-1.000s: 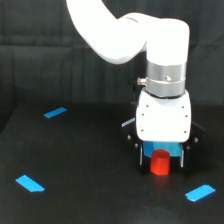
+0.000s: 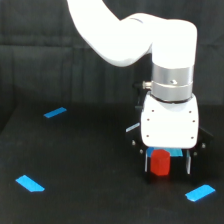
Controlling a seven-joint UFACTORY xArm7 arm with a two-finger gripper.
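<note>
My white gripper (image 2: 167, 165) hangs at the right side of the dark table, pointing down, its thin dark fingers standing wide apart. Between and in front of them, a small red block (image 2: 160, 163) rests low, with gaps visible to either side. Just behind the red block a blue piece (image 2: 177, 152) shows, its upper part covered by the gripper body. Whether a finger touches the blue piece is too small to tell.
Blue tape strips mark the black surface at the back left (image 2: 56, 112), the front left (image 2: 30, 184) and the front right (image 2: 201, 193). The left and middle of the table are clear. A dark curtain closes off the back.
The arm and gripper have shifted a little to the right and slightly lower, hiding more of the blue piece. The red block appears in the same place.
</note>
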